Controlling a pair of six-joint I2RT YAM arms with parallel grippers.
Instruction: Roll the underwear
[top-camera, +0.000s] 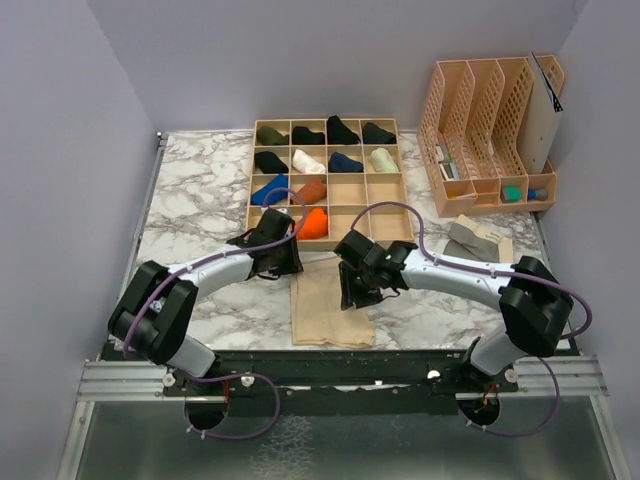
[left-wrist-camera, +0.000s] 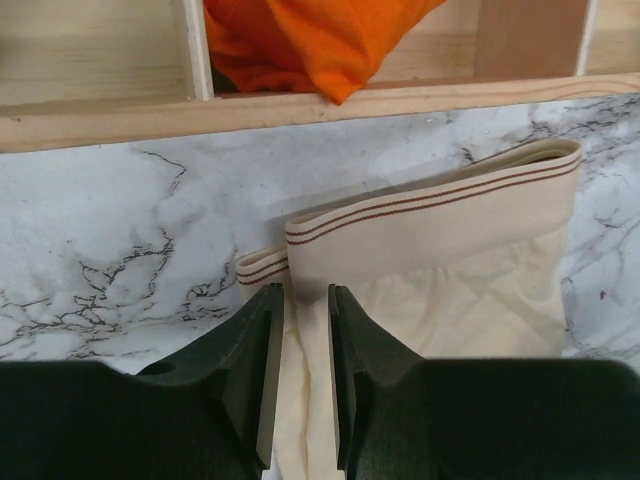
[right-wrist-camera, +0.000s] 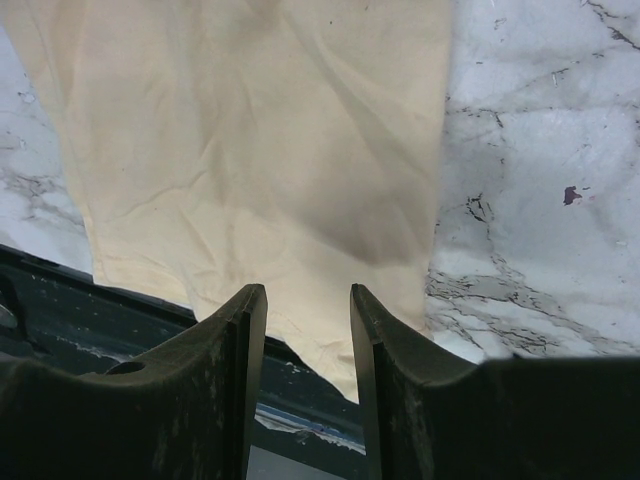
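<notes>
Beige underwear (top-camera: 325, 310) lies folded lengthwise on the marble table in the top view, long side running from the divided box toward the front edge. Its waistband (left-wrist-camera: 430, 208), with thin brown stripes, faces the box in the left wrist view. My left gripper is part open above the left end of that waistband, nothing held between its fingers. My right gripper also stands part open and empty, over the lower right part of the underwear. The underwear's near end (right-wrist-camera: 330, 365) reaches the table's front edge in the right wrist view.
A wooden divided box (top-camera: 345, 242) holding rolled garments, among them an orange one (top-camera: 313, 224), stands just behind the underwear. Folded grey and beige cloths (top-camera: 478, 242) lie at right, below a peach rack (top-camera: 485, 125). Marble at left is clear.
</notes>
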